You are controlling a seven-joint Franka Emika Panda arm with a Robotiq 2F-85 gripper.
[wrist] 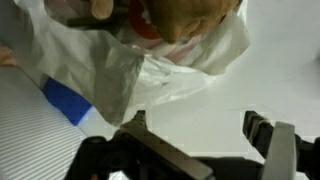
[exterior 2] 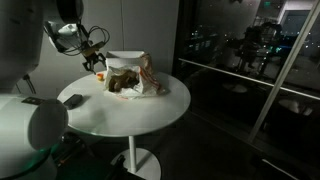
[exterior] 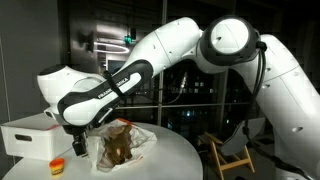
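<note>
My gripper stands open with nothing between its fingers, over bare white table. In the first exterior view the gripper (exterior: 80, 140) is at the left side of a crumpled white bag (exterior: 143, 151). Brown items (exterior: 117, 146) lie in the bag's open mouth; what they are I cannot tell. The wrist view has the white bag (wrist: 160, 85) and a brown item (wrist: 190, 14) at the top, beyond the fingertips. From the second exterior view, the bag (exterior 2: 148, 82) sits near the table's far edge.
A white box (exterior: 30, 137) stands at the table's left. Near it lies a small yellow-and-red thing (exterior: 56, 166); a blue thing (wrist: 67, 101) is beside the bag. A dark object (exterior 2: 72, 101) rests at the table's edge. Much of the round table (exterior 2: 150, 115) is clear.
</note>
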